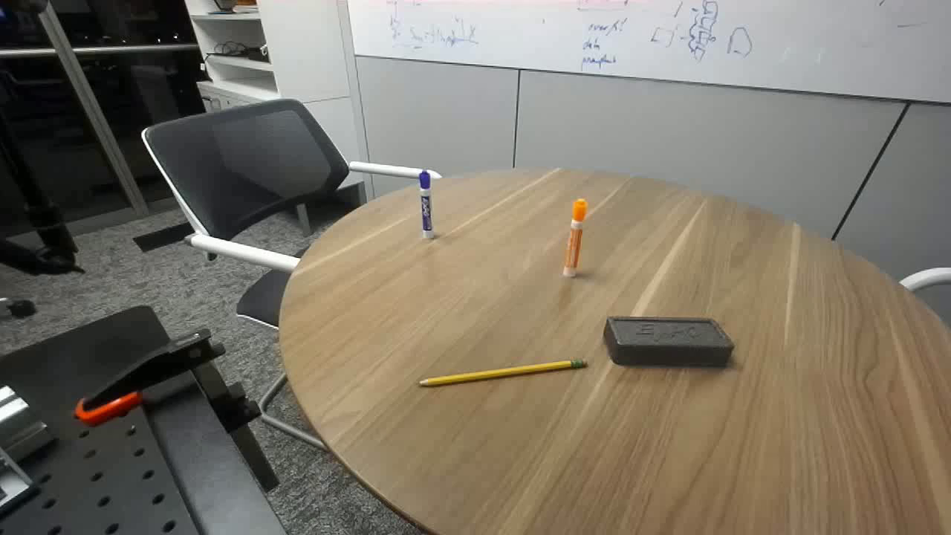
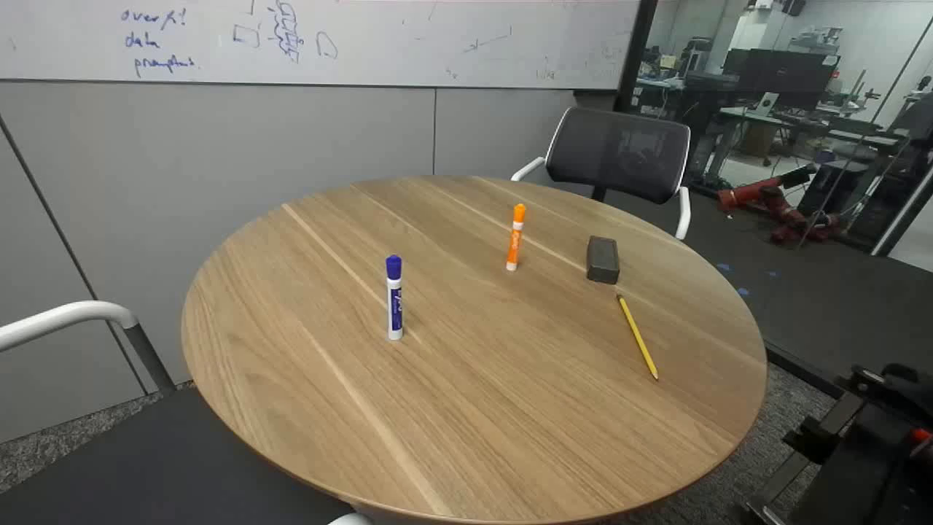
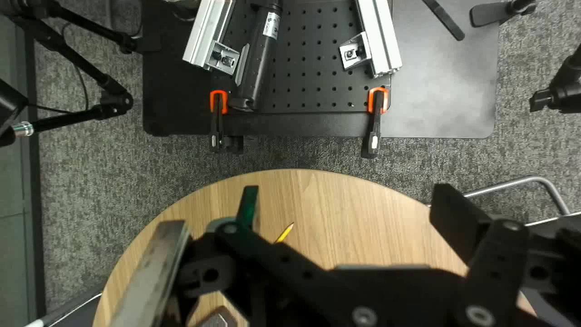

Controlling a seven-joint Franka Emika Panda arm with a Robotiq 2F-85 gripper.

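Note:
On the round wooden table a purple-capped marker and an orange marker both stand upright, well apart. A dark eraser block lies flat, with a yellow pencil close beside it. From the other side, the purple marker is nearest and the pencil lies at the right. In the wrist view my gripper is open above the table, its fingers wide apart with nothing held. Past its body show the pencil tip and part of the eraser; both markers are hidden there.
A black perforated base plate with orange-tipped clamps lies beyond the table edge. Chairs stand close around the table. Much of the tabletop is bare.

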